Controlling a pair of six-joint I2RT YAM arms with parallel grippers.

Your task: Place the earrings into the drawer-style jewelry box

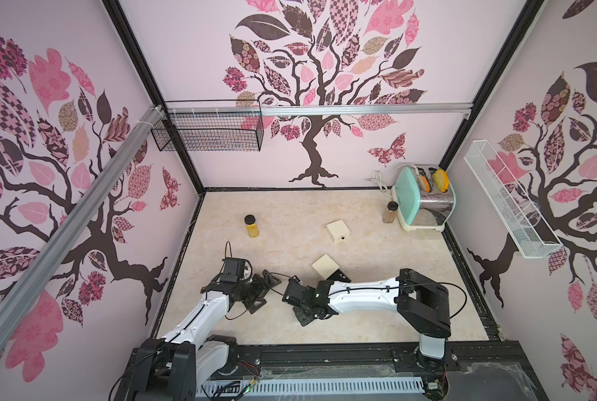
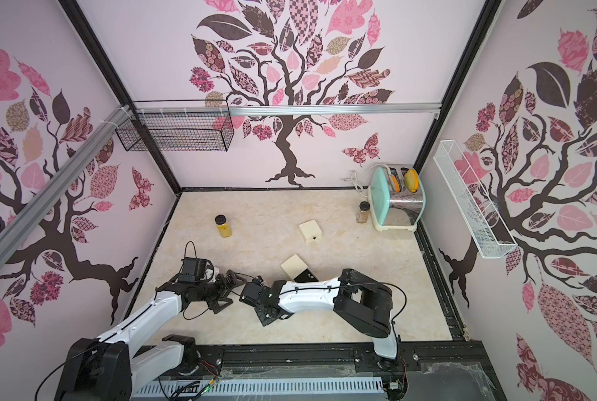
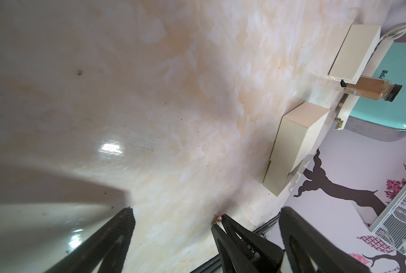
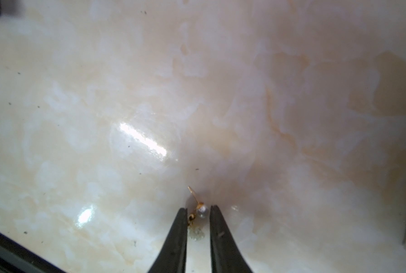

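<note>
The small gold earrings (image 4: 198,207) lie on the tabletop between the narrowly parted fingertips of my right gripper; whether they are held is not clear. In the left wrist view they show as a gold speck (image 3: 218,218) at those fingertips. My left gripper is open and empty at the table's left front. The cream jewelry box (image 1: 325,266) stands just behind my right arm, a dark part at its front right; a second cream box (image 1: 338,230) with a small knob stands farther back.
A yellow jar (image 1: 251,227) stands back left, a brown spice jar (image 1: 390,213) and mint toaster (image 1: 408,197) back right. Wire baskets hang on the walls. The middle-left tabletop (image 1: 285,214) is clear.
</note>
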